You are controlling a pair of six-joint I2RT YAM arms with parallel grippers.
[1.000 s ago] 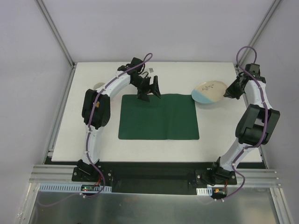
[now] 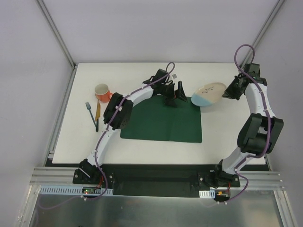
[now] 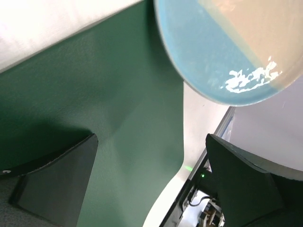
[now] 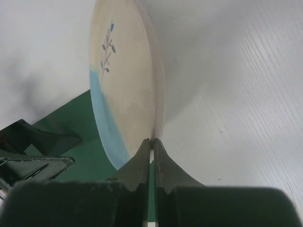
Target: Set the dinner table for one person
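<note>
A beige plate with a blue section is held up and tilted near the placemat's upper right corner. My right gripper is shut on its rim. Facing the plate's blue side, my left gripper is open, apart from the plate; between its fingers the mat and a strip of white table show in the left wrist view. The dark green placemat lies flat on the table. At the far left are an orange cup, a fork with a blue-grey head and a knife with an orange-brown part.
The white table is bare right of the mat and along its front. My left arm crosses above the mat's left part. A dark front edge bounds the table.
My left gripper has moved right, toward the plate, uncovering the cup and knife. The right gripper and plate moved slightly left.
</note>
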